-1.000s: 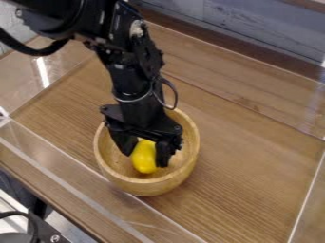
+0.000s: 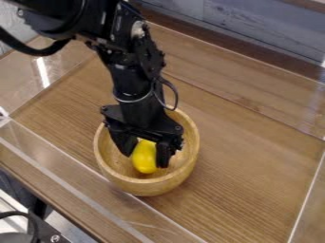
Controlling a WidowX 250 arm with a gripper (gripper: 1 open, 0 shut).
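Observation:
My black gripper (image 2: 144, 142) hangs down into a round tan wooden bowl (image 2: 168, 182), its fingers on either side of a yellow object (image 2: 146, 159) lying in the bowl. The fingers are around the object's upper part; whether they grip it is hard to tell.
The bowl stands on a wooden table (image 2: 254, 152), with free room to the right and behind. A pale strip runs along the left, with dark cables at the lower left corner and a grey wall at the back.
The gripper appears very slightly shifted since about a second ago; the bowl and yellow object look nearly unchanged.

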